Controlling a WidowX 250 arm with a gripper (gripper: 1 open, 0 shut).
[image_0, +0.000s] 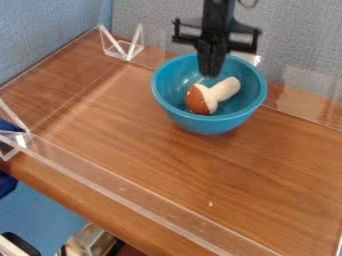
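A turquoise bowl stands on the wooden table toward the back. In it lies a toy mushroom with a brown cap and pale stem, tilted on its side. My black gripper hangs above the bowl's back rim, clear of the mushroom. Nothing shows between its fingers, which point down and look shut.
Clear plastic barriers with clear corner brackets edge the wooden table. A grey wall is behind. The table's front and left are clear; dark blue items lie off the left edge.
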